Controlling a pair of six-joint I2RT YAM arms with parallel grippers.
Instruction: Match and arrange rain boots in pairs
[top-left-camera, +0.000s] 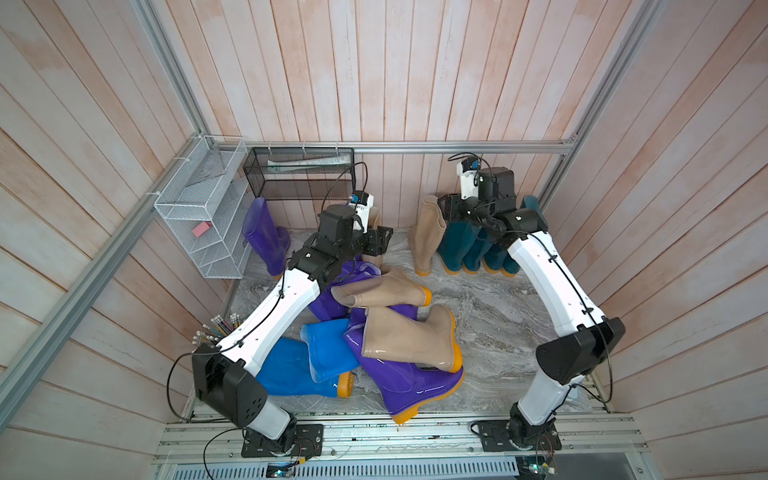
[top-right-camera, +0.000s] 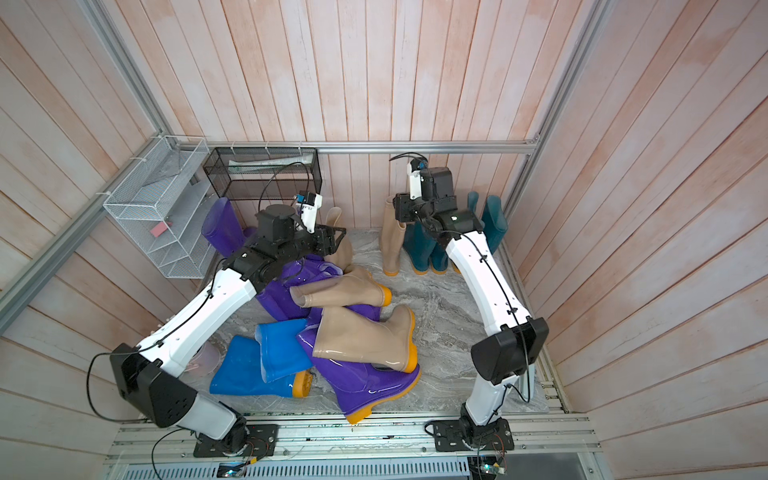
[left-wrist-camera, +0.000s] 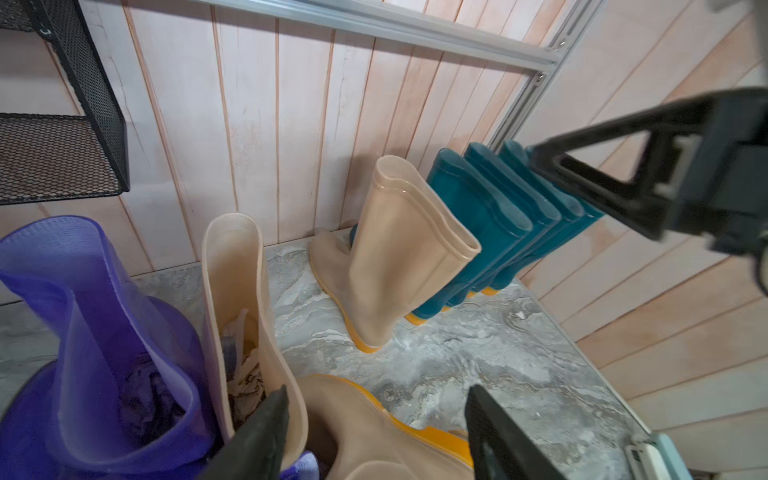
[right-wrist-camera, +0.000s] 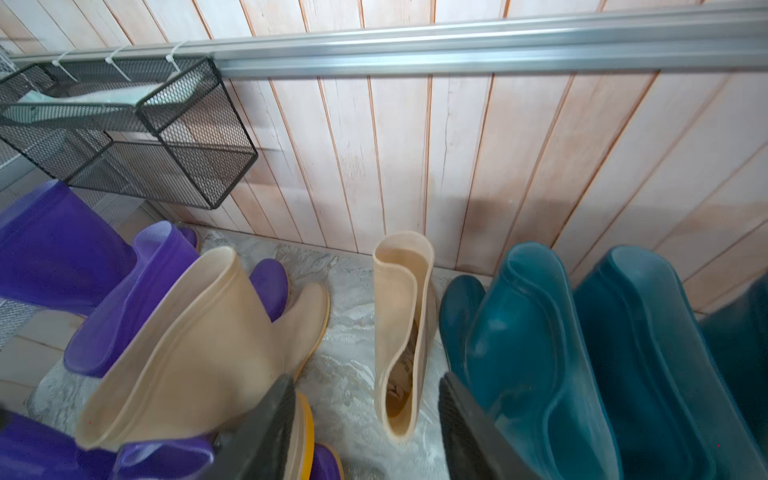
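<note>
Several teal boots (top-left-camera: 457, 246) stand in a row at the back right, and an upright tan boot (top-left-camera: 426, 236) is beside them. Another upright tan boot (left-wrist-camera: 248, 320) is near upright purple boots (left-wrist-camera: 104, 336) further left. In front, two tan boots (top-left-camera: 392, 288) lie on their sides over purple ones (top-left-camera: 392, 380), next to two lying blue boots (top-left-camera: 329, 348). My left gripper (top-left-camera: 384, 240) is open and empty above the left upright tan boot, partly hiding it. Open too, my right gripper (top-left-camera: 449, 207) hovers by the tops of the right tan boot and the nearest teal boot, holding nothing.
A black mesh shelf (top-left-camera: 300, 172) hangs on the back wall, and a white wire rack (top-left-camera: 204, 208) fills the left corner. Bare marble tabletop (top-left-camera: 512, 336) is free at the right. Pens (top-left-camera: 228, 324) stand behind the left arm.
</note>
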